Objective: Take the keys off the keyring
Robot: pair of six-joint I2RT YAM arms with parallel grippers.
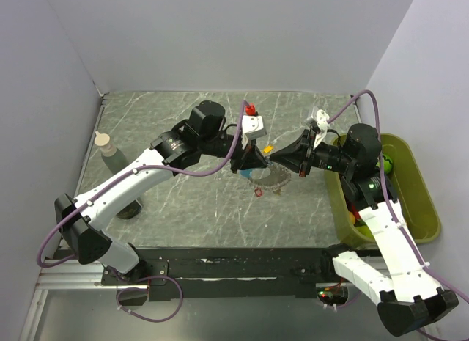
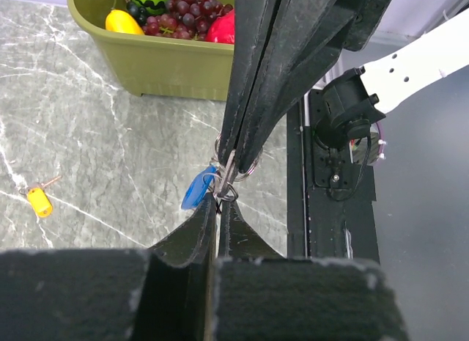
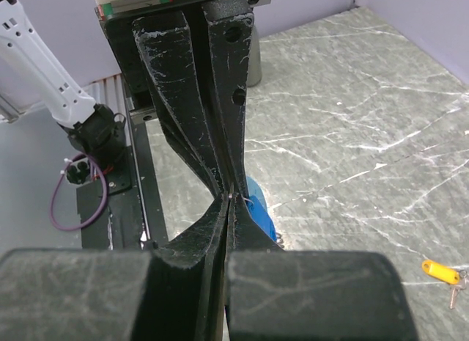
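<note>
Both grippers meet above the counter's middle. My left gripper (image 1: 256, 162) is shut on the keyring (image 2: 231, 193), whose metal rings and a blue tag (image 2: 198, 187) show at the fingertips in the left wrist view. My right gripper (image 1: 272, 159) is shut at the same spot, its tips touching the ring; whether anything thin sits between them is unclear. In the top view a chain with small tags hangs below the grippers. A yellow tag with a key (image 2: 39, 202) lies apart on the counter.
A green bin (image 1: 410, 194) holding toy fruit stands at the right. Bottles (image 1: 113, 156) stand at the left. A red object (image 1: 250, 108) is behind the left gripper. The front of the grey counter (image 1: 183, 216) is clear.
</note>
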